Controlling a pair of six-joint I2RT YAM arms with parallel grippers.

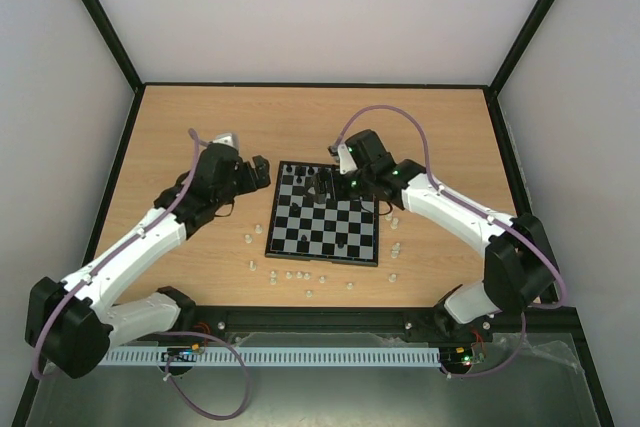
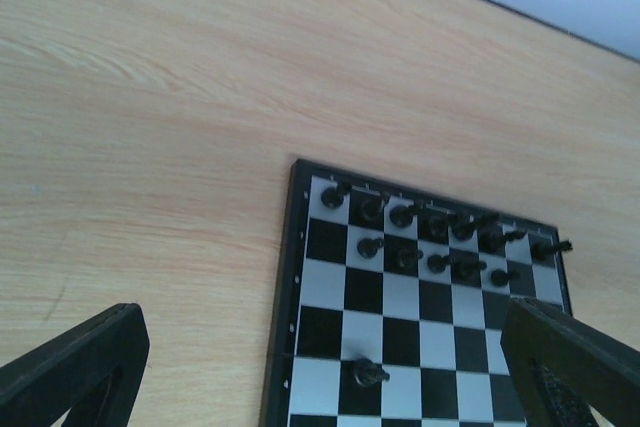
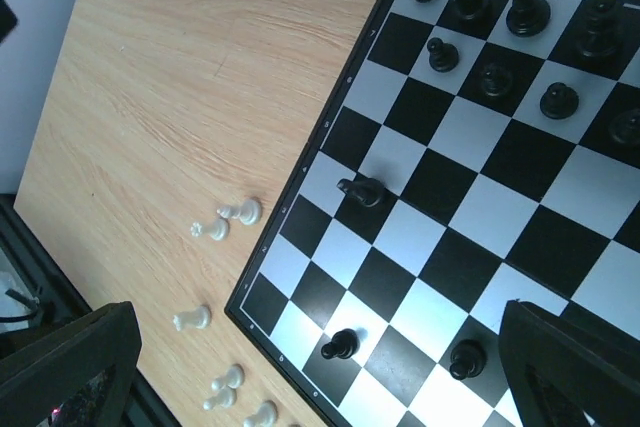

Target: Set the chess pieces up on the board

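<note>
The chessboard (image 1: 271, 237) lies mid-table with several black pieces in its two far rows. Three black pieces stand away from those rows: a pawn (image 3: 362, 191) near the left edge, another piece (image 3: 341, 344) and a third (image 3: 467, 358) towards the near side. My right gripper (image 1: 320, 187) is over the board, open, with nothing between its fingers. Left of the board's far corner, my left gripper (image 1: 262, 173) is open and empty; its fingers (image 2: 570, 362) frame the board's left part in the left wrist view. One black piece (image 2: 368, 372) shows there apart from the rows.
Several white pieces lie loose around the board: some at its left (image 3: 240, 211), some along its near side (image 1: 297, 275), some to its right (image 1: 395, 249). The table (image 1: 430, 117) behind the board is bare.
</note>
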